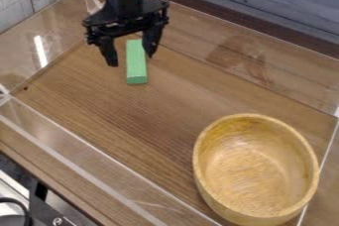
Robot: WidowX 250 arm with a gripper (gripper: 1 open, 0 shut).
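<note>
My gripper [125, 34] is at the upper left of the camera view, open, its black fingers on either side of and just above a green block [137, 63]. The block lies lengthwise on the wooden floor of the tray, partly under the gripper at its far end. Whether the fingers touch it cannot be told.
A large yellow bowl [255, 161] sits at the lower right. The wooden surface [133, 126] between block and bowl is clear. The tray's raised walls border the left and back, with a clear plastic edge along the lower left.
</note>
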